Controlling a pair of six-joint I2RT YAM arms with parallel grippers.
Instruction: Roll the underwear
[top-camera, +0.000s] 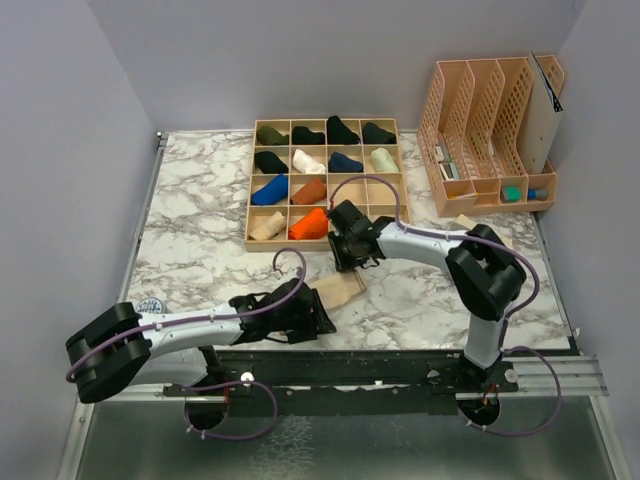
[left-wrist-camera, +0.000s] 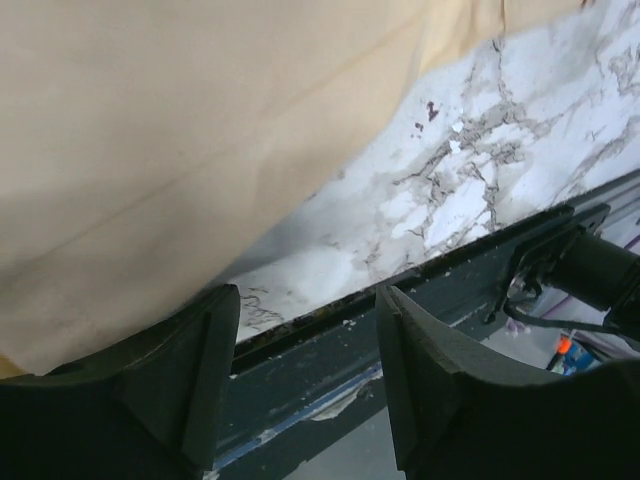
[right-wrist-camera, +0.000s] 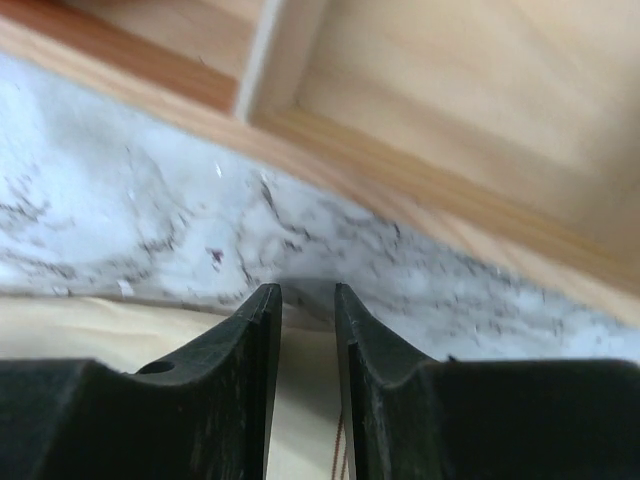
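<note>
The beige underwear lies on the marble table in front of the organizer, partly covered by both grippers. Its fabric fills the upper left of the left wrist view, rising beside one finger. My left gripper is low over the front end of the cloth; its fingers stand apart, and no fabric shows between their tips. At the cloth's far edge, my right gripper is nearly closed, with the fabric running in between its fingers.
Just behind the right gripper stands a wooden organizer with rolled garments in many cells; some cells at its right are empty. A perforated rack is at the back right. Bare marble lies to the right.
</note>
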